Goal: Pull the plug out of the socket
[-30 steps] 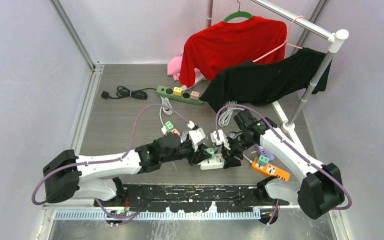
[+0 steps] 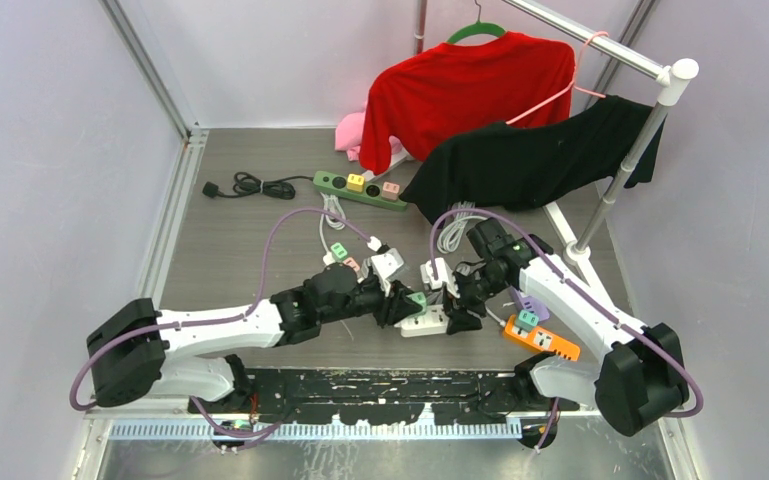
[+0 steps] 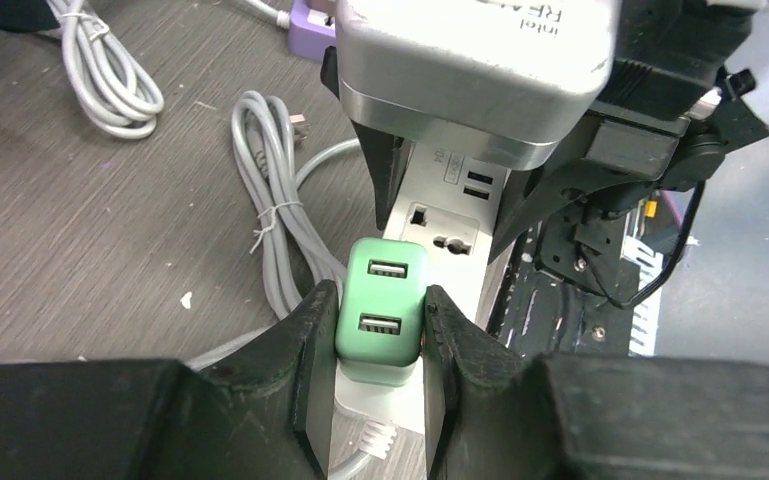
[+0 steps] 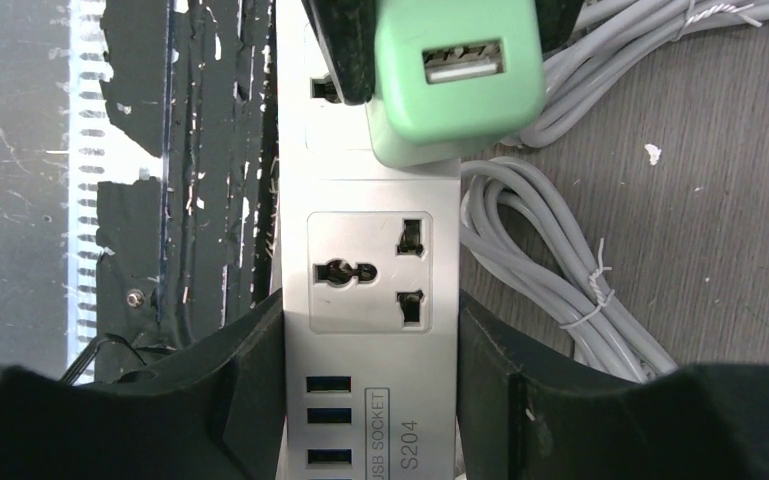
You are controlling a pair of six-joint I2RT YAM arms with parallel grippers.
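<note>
A white power strip [image 4: 370,300] with sockets and USB slots lies at the front middle of the table [image 2: 250,250]. My right gripper is shut on the strip's body. A mint-green plug [image 3: 380,295] with two USB ports sits over the strip's other end, and my left gripper is shut on it. The plug's pale base is visible against the strip; whether it is still seated or slightly raised I cannot tell.
A green strip [image 2: 334,184] with plugs and an orange strip [image 2: 555,348] lie nearby among coiled cables. Clothes hang on a rack [image 2: 620,170] at the back right. The left side of the table is fairly clear.
My left gripper with the green plug has shifted very slightly left since a second ago. The right arm has shifted very slightly toward the back.
</note>
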